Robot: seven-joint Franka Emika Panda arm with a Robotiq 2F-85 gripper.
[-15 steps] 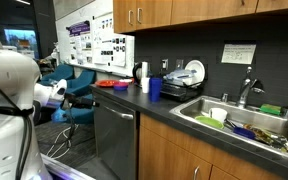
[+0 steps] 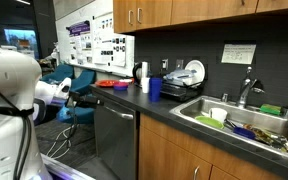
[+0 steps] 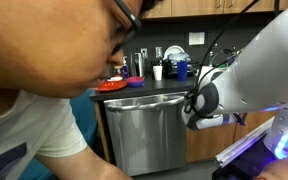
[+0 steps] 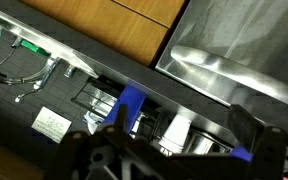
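Note:
My gripper stands open in the wrist view, its two dark fingers well apart and no object held between them. Ahead of it is the steel dishwasher door (image 4: pixel 239 32), with its long bar handle (image 4: pixel 234 75) running slantwise across the upper right. From the first exterior view, the door (image 2: pixel 117 140) is closed under the counter and the gripper (image 2: pixel 81 101) is out in front, left of it. In the second exterior view the handle (image 3: pixel 144 103) spans the door top, and the gripper is near its right end. Contact with the handle cannot be made out.
Along the counter (image 2: pixel 174 102) stand a blue container (image 2: pixel 155 89), red dishes (image 2: pixel 114 83) and a dish rack (image 2: pixel 189 74). The sink (image 2: pixel 239 118) holds several items. A person's head (image 3: pixel 54 45) fills the second exterior view's left. Cables (image 2: pixel 59 150) lie on the floor.
The white arm at the left of the first exterior view has shifted slightly. The dishwasher door and the counter items look the same.

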